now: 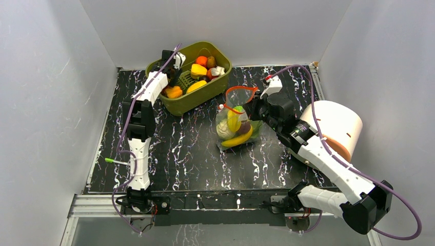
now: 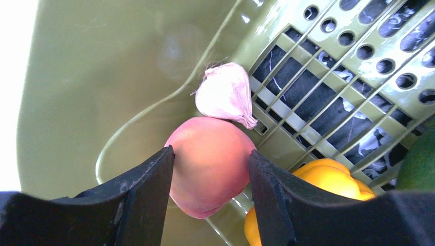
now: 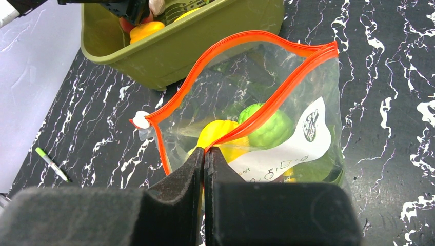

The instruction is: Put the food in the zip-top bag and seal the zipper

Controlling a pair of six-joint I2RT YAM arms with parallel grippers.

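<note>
My left gripper is down inside the green basket (image 1: pixel 204 92), its fingers part open on either side of a pink-red round fruit (image 2: pixel 209 179), with a garlic bulb (image 2: pixel 224 92) and an orange pepper (image 2: pixel 328 179) nearby. My right gripper is shut on the orange zipper edge of the clear bag (image 1: pixel 237 130), holding it up with its mouth open. Inside the bag lie yellow items, a green one (image 3: pixel 261 123), a pale one and a purple one.
A white cylinder (image 1: pixel 336 120) stands at the right behind the right arm. A green-capped marker (image 3: pixel 51 164) lies on the left. The middle front of the marble table (image 1: pixel 195 164) is clear.
</note>
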